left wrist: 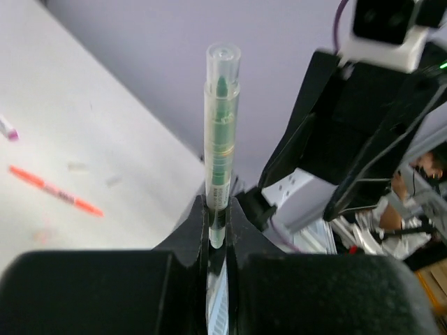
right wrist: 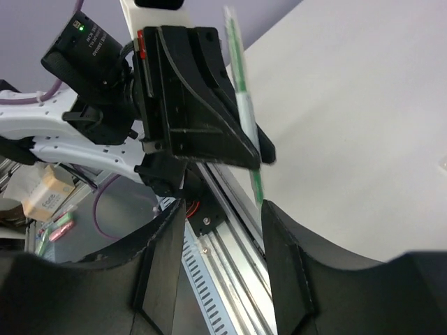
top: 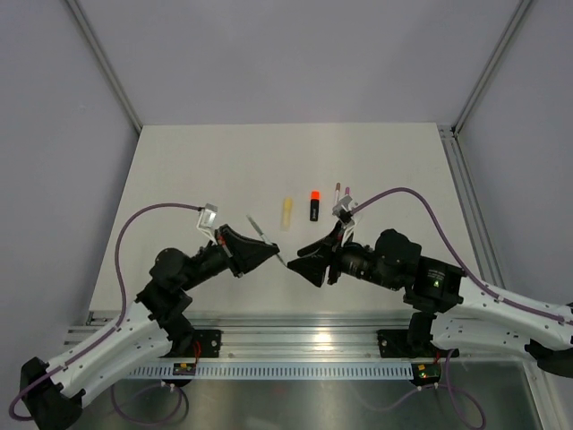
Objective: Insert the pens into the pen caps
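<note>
My left gripper (top: 275, 251) is shut on a slim clear-and-green pen (top: 260, 233), held off the table between the two arms. In the left wrist view, the pen (left wrist: 218, 164) stands up from the fingertips, its green tip showing inside a clear capped end (left wrist: 223, 66). My right gripper (top: 303, 272) stands open close to the pen's lower end in the top view. Nothing lies between its fingers in the right wrist view, where the pen (right wrist: 246, 115) passes beyond them, gripped by the left.
A yellow marker (top: 286, 213) and a black marker with an orange end (top: 314, 206) lie mid-table. Thin reddish pens are near the right arm, one an orange pen (left wrist: 56, 190). Bare white table (top: 206, 161) extends behind and to the left.
</note>
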